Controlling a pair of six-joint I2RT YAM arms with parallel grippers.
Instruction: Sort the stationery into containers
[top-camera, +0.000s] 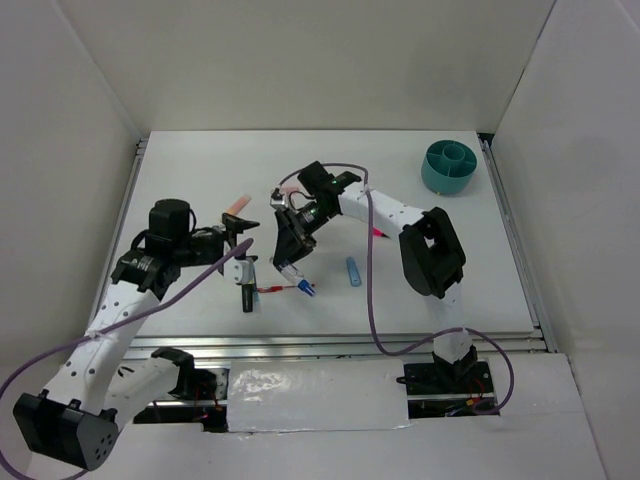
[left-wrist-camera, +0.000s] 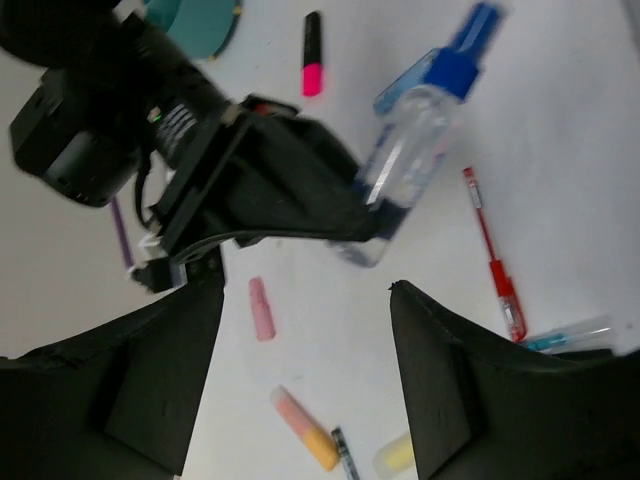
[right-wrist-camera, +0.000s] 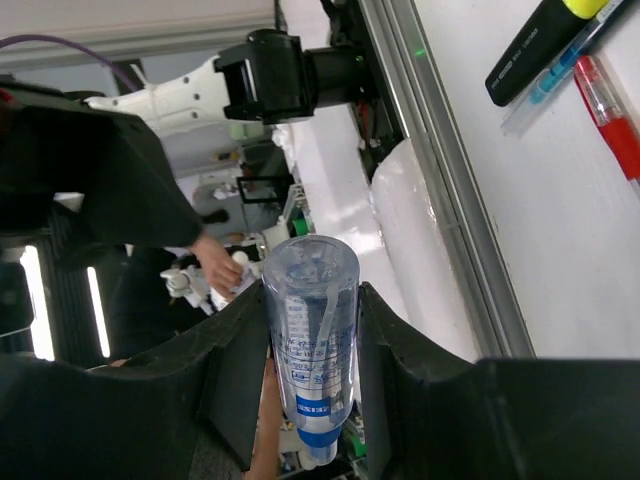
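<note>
A clear bottle with a blue cap (top-camera: 296, 278) is held by my right gripper (top-camera: 287, 262), lifted over the middle of the table; in the right wrist view the bottle (right-wrist-camera: 312, 330) sits between the fingers. My left gripper (top-camera: 236, 234) hangs nearby on the left; in the left wrist view its fingers stand apart, empty, facing the bottle (left-wrist-camera: 410, 150). On the table lie a yellow-capped black marker (top-camera: 247, 298), a red pen (top-camera: 285, 288), a blue item (top-camera: 353, 271), an orange highlighter (top-camera: 238, 204) and a pink-black marker (left-wrist-camera: 312, 70).
A teal round container with compartments (top-camera: 448, 182) stands at the back right. A metal rail runs along the table's front edge. The back left and right front of the table (top-camera: 460, 300) are clear. A purple cable crosses both arms.
</note>
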